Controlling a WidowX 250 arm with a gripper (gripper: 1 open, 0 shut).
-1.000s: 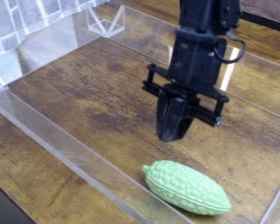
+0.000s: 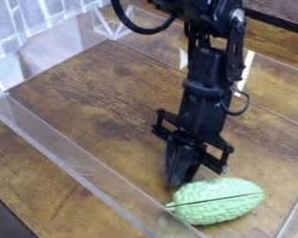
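My black gripper (image 2: 179,174) is lowered to the wooden floor (image 2: 77,102) of a clear-walled tray, right of centre, with its fingertips beside a pale green, bumpy, oblong object (image 2: 220,204) that lies in the lower right. The gripper looks shut, with nothing visible between its fingers. Whether the tips touch the green object is hard to tell.
Clear plastic walls (image 2: 77,163) border the wooden surface at the left and back. A white ribbed cloth (image 2: 33,23) is at the back left. Bare wood fills the middle and left of the tray.
My gripper has come down to beside the green object. That object has turned, so its right end now points up and to the right rather than down.
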